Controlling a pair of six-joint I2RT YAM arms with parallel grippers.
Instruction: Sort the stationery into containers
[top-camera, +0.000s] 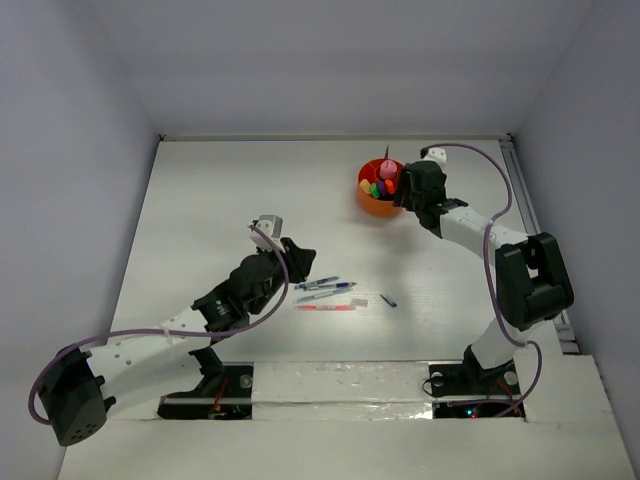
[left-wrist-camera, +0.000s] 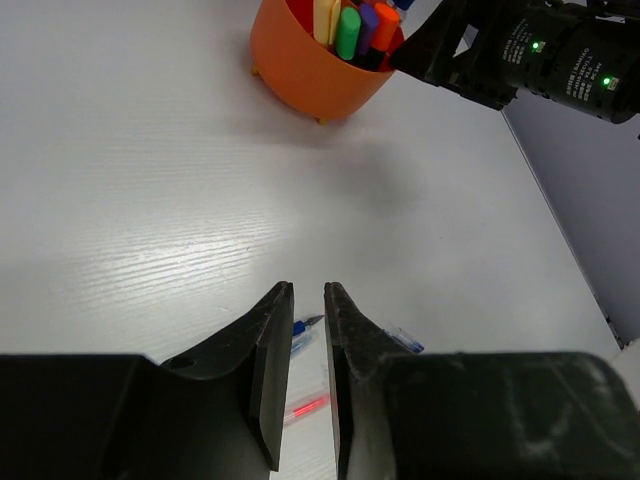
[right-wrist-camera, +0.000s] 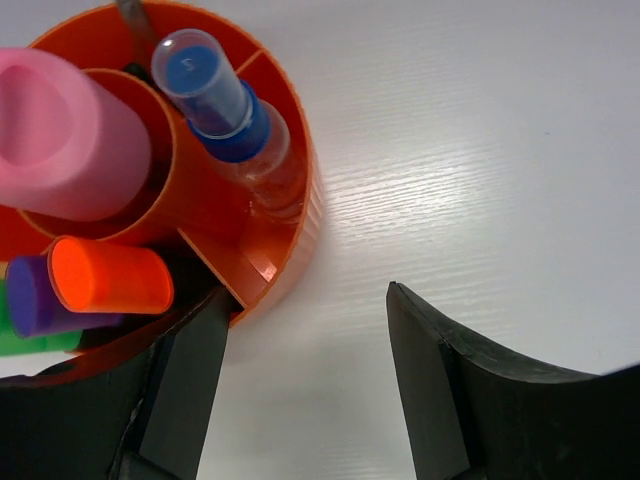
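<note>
An orange round organizer (top-camera: 372, 206) at the back right holds colored markers, a pink item (right-wrist-camera: 70, 135) and a clear blue-capped item (right-wrist-camera: 240, 135). My right gripper is at its right rim, open, one finger by the rim beside the orange marker (right-wrist-camera: 110, 275). My left gripper hangs left of the loose stationery, shut. On the table lie several pens, among them a red one (top-camera: 320, 307), a blue one (top-camera: 330, 285) and a short blue piece (top-camera: 388, 300).
The left of the white table (top-camera: 200, 190) is clear. Walls stand at the back and both sides.
</note>
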